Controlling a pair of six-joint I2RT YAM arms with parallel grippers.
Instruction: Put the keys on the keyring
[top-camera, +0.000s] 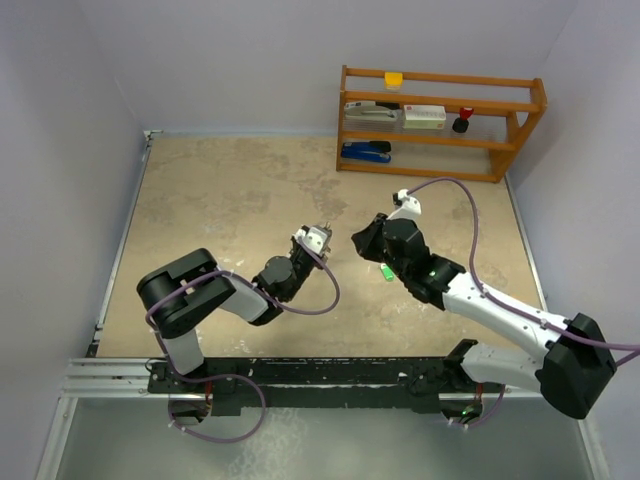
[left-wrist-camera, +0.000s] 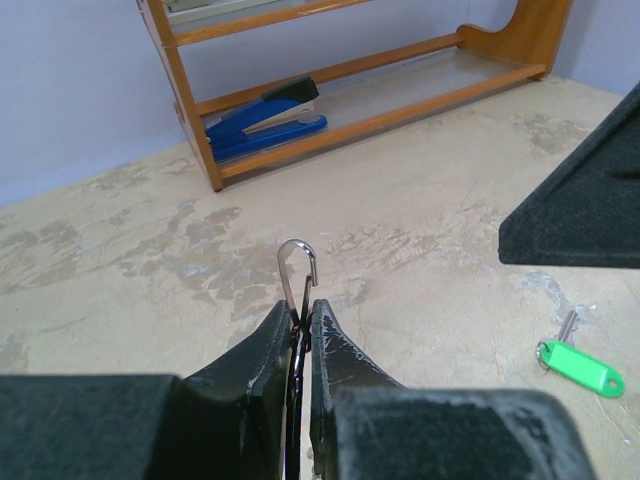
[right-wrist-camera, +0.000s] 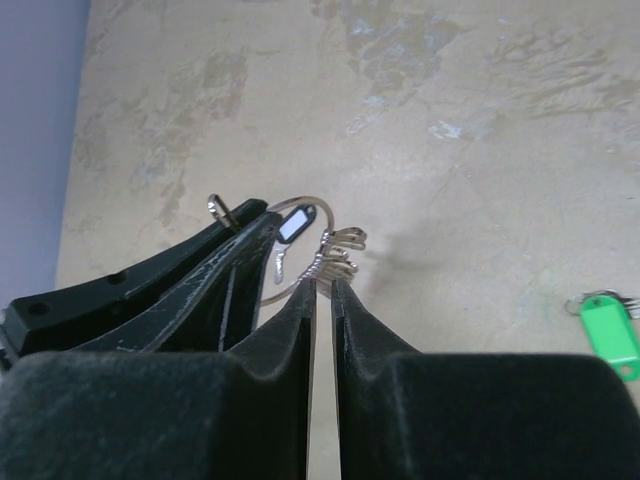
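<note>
A wire keyring (right-wrist-camera: 328, 208) is pinched in my left gripper, and its bent, hooked end sticks up above the fingertips. On the ring's far side in the right wrist view, several small silver clasps (right-wrist-camera: 337, 255) look bunched together. A dark-headed key (right-wrist-camera: 295, 225) shows near the left fingertips; whether it hangs on the ring I cannot tell. My right gripper stands a little apart from the ring, narrowly open, nothing visible between its fingers. A green-tagged key (left-wrist-camera: 583, 367) lies on the table beneath the right gripper's side.
At the back stands a wooden shelf (top-camera: 430, 170) holding a blue stapler (top-camera: 367, 152), a white box (top-camera: 424, 117) and other small items. Bare table (top-camera: 220, 190) stretches left of and behind the grippers. Loose cables trail along both arms.
</note>
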